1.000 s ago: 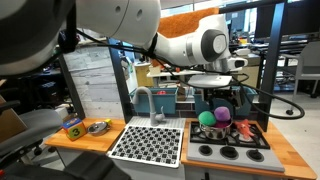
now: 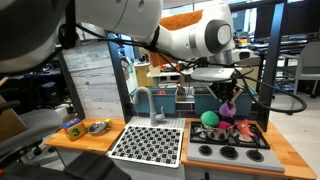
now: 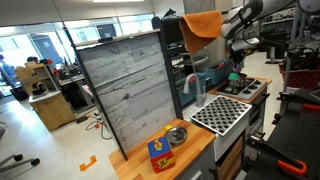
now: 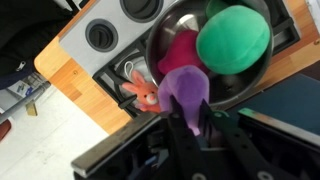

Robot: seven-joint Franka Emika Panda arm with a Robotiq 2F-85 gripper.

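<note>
My gripper is shut on a soft purple object [image 4: 185,88], which hangs over the pot [image 4: 236,88]. From exterior view 1, the same purple object [image 2: 227,109] appears above the stove, drawn up towards the gripper [image 2: 235,98]. A green round object [image 4: 233,40] and a magenta object [image 4: 179,52] lie inside the shiny metal pot. On the stove beside the pot is a small orange-pink toy [image 4: 142,92]. Exterior view 2 has the gripper too small and far off to make out its fingers.
The stove [image 2: 232,153] has several burners and knobs along its front. To its left lies a white perforated drainer [image 2: 147,145] with a faucet behind. A metal bowl [image 2: 97,128] and a colourful box [image 2: 74,128] stand farther left. A grey, wood-patterned wall [image 2: 205,104] runs behind the counter.
The purple object has risen from the pot and looks longer and narrower than before. My gripper shifted slightly to the right and is now above it.
</note>
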